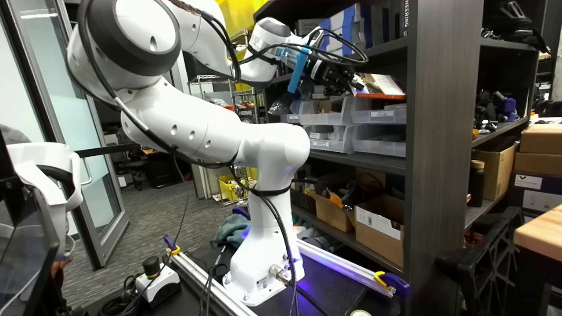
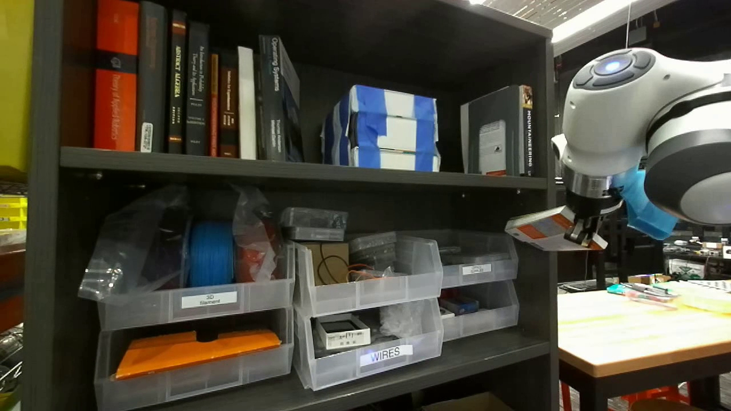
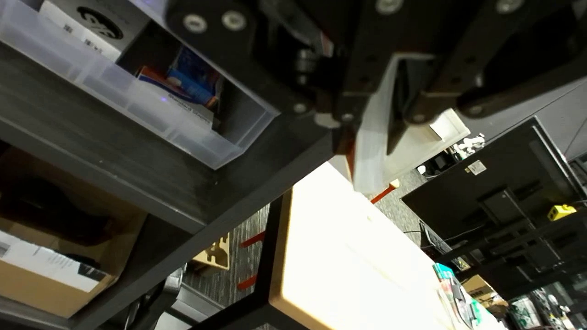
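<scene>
My gripper (image 2: 584, 232) is shut on a book (image 2: 541, 227) with a white and orange cover, beside the right end of the bookshelf. The book tilts in the fingers and juts out past the fingers toward the shelf. In exterior view 1 the same book (image 1: 383, 84) shows in front of the shelf bay, above the plastic bins. Seen nearly edge-on in the wrist view, its pale pages (image 3: 372, 156) stand between the dark fingers. The title cannot be read.
Several books (image 2: 199, 89) stand at the left of the upper shelf, with a blue-and-white striped box (image 2: 394, 130) mid-shelf and a mountaineering book (image 2: 498, 130) at the right. Clear bins (image 2: 240, 301) fill the shelf below. A wooden table (image 2: 637, 332) lies to the right.
</scene>
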